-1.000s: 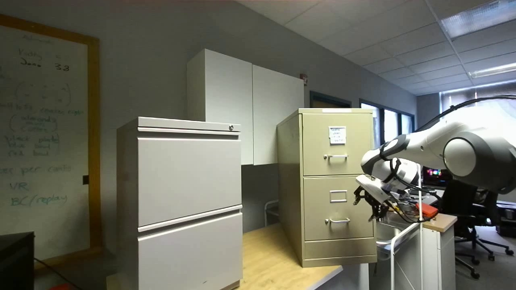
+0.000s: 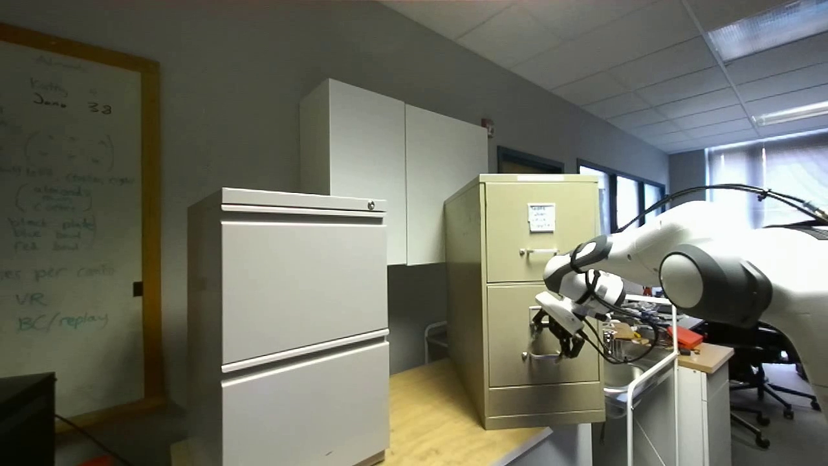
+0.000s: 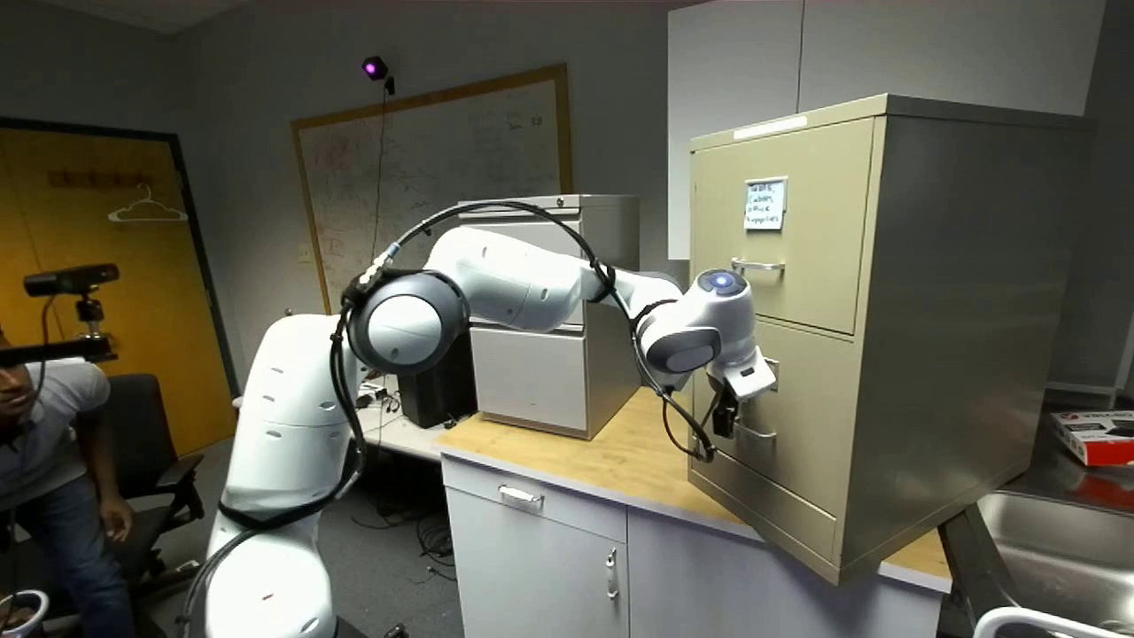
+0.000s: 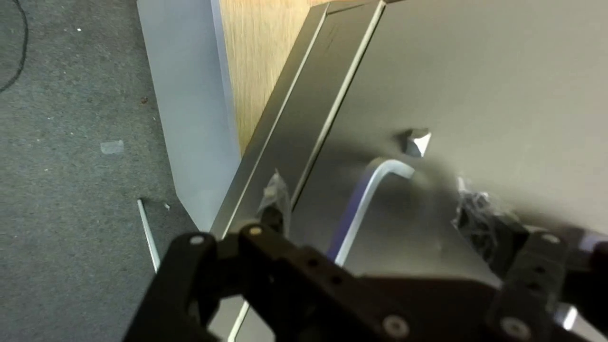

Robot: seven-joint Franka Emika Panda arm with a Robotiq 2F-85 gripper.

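A beige two-drawer filing cabinet (image 2: 466,295) stands on the wooden counter, both drawers shut. In front of its lower drawer (image 2: 504,326) is my gripper (image 2: 552,335), tilted downward. The wrist view shows the fingers (image 4: 275,199) wide apart, one on each side of the drawer's curved metal handle (image 4: 373,191). Nothing is gripped, and whether a finger touches the drawer face cannot be told. Just beside the handle sits a small metal latch knob (image 4: 419,142). The upper drawer's handle (image 3: 757,265) is clear of the arm.
A grey filing cabinet (image 2: 303,295) shares the counter (image 2: 419,400), with bare wood between the two cabinets. Beyond the beige cabinet lie a sink (image 3: 1063,564) and a white rail (image 2: 630,411). A person (image 3: 64,468) sits at the far left.
My arm has moved left in exterior view 1, bringing the gripper from the cabinet's right edge to the lower drawer's handle. The drawers have not moved.
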